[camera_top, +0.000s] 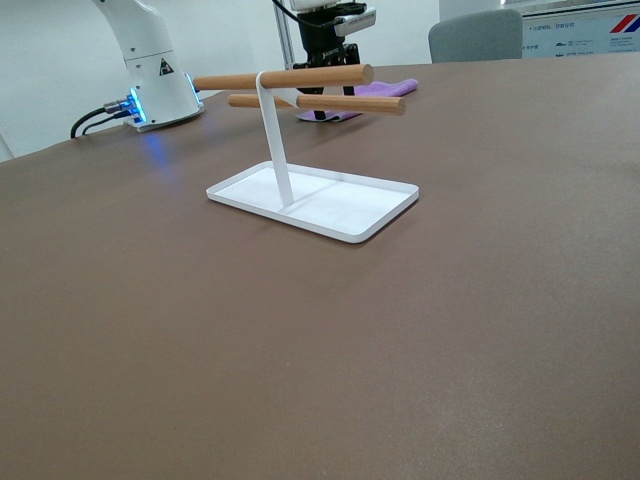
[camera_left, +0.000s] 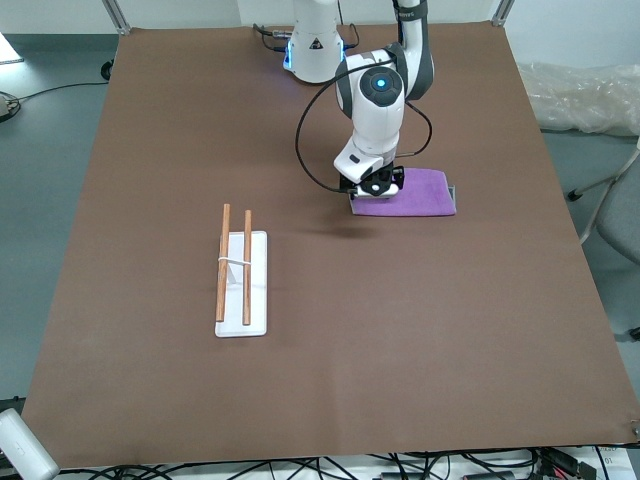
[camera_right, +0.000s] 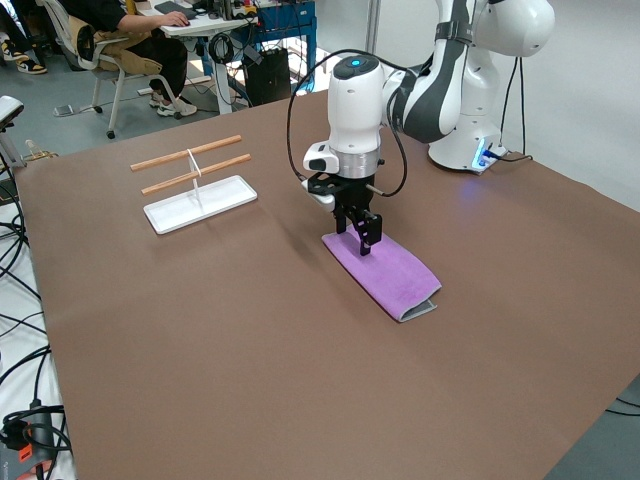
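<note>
A purple cloth (camera_left: 420, 200) with a grey edge lies flat on the brown table; in the right view the cloth (camera_right: 390, 280) is elongated. My black gripper (camera_right: 357, 230) is low over the cloth's near-left end, its tips at or close to it; whether it holds any cloth I cannot tell. In the top view the gripper (camera_top: 334, 115) is partly behind a rack. That rack, a white tray (camera_left: 255, 300) with two wooden bars (camera_left: 222, 280), stands to the left of the cloth in the left view.
The robot base (camera_left: 310, 55) is at the back of the table (camera_left: 420, 330). Cables loop around the arm. The front and right of the table are clear; cables lie beyond the front edge.
</note>
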